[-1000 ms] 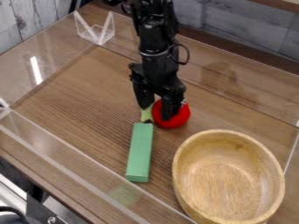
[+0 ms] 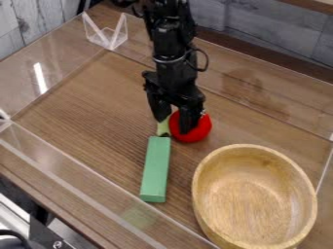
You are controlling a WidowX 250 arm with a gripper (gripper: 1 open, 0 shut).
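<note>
My black gripper (image 2: 174,109) reaches down from the top centre of the camera view onto a red round object (image 2: 193,130), covering part of it. A small yellow-green piece (image 2: 163,127) lies just left of the red object, partly under the fingers. Whether the gripper is open or shut, and whether it grips anything, I cannot tell. A green bar (image 2: 156,170) lies below them, lengthwise on the wooden table.
A tan round bowl (image 2: 254,195) fills the lower right. The left and upper right of the table are clear. A clear plastic item (image 2: 107,29) is at the upper left.
The gripper has shifted very slightly over the red object; the objects on the table look unchanged.
</note>
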